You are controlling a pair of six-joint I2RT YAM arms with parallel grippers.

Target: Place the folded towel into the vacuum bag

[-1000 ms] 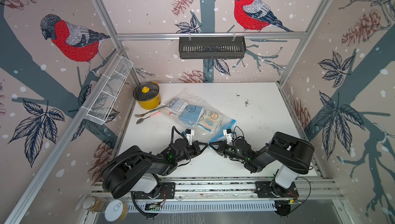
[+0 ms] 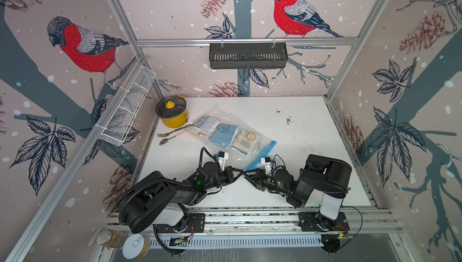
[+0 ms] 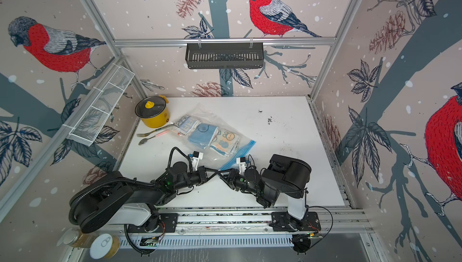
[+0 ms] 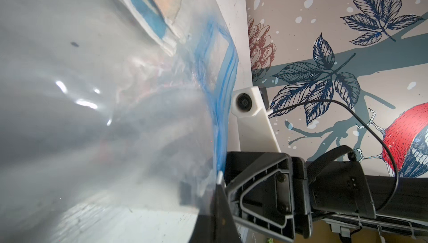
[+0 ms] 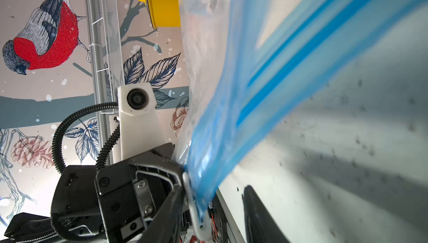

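Folded towels [image 2: 223, 135] lie inside the clear vacuum bag [image 2: 221, 156], whose blue zipper strip [image 2: 263, 152] runs along its right end toward the front. My left gripper [image 2: 239, 172] is shut at the front end of the strip, pinching the thin bag edge, as the left wrist view shows. Just to its right, my right gripper [image 2: 247, 174] stands open, its fingers [image 5: 252, 211] apart beside the blue strip, which fills much of the right wrist view. The two grippers nearly meet.
A yellow pot [image 2: 171, 116] stands at back left with a fork and spoon [image 2: 166, 140] in front. A white wire rack hangs on the left wall, a dark basket [image 2: 247, 57] on the back. The table's right part is clear.
The right arm's upper part has swung left, and its gripper has shifted slightly down toward the front. The left arm and bag look almost unchanged.
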